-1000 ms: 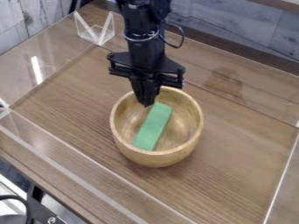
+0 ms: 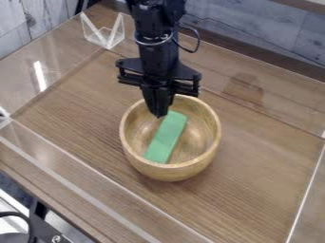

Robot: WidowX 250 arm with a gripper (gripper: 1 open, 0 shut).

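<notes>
My gripper (image 2: 160, 99) hangs over the back rim of a round beige bowl (image 2: 200, 149), its fingertips near or just inside the rim; whether they are apart or closed is unclear. A flat green rectangular object (image 2: 165, 140) lies lengthwise inside the bowl, in front of the fingertips. I cannot tell whether anything is between the fingers.
The wooden table (image 2: 254, 199) is clear to the right and left of the bowl. Dark items and cables sit at the bottom left corner, with white clutter along the left edge.
The gripper has shifted very slightly; the bowl and green object look about the same.
</notes>
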